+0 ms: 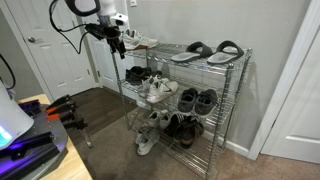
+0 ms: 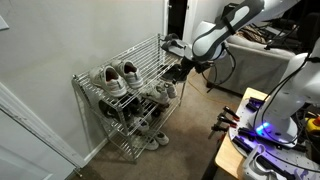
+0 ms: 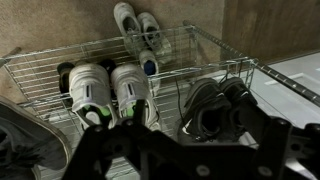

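Observation:
My gripper (image 1: 118,45) hangs at the left end of the wire shoe rack (image 1: 185,66), near the top shelf. It stands open, with nothing seen between its dark fingers in the wrist view. Light sneakers (image 1: 139,41) rest on the top shelf just right of it. Below the gripper, the wrist view looks down on a pair of white shoes (image 3: 92,90) and a pair of black shoes (image 3: 208,108) on the rack. Two grey slip-ons (image 1: 226,52) occupy the top shelf's right end.
Lower shelves carry more pairs, among them dark sneakers (image 1: 206,101). A light pair (image 1: 147,141) is low at the rack's front left. Open carpet (image 1: 120,165) lies in front, with a wooden table (image 1: 66,168) at the near left.

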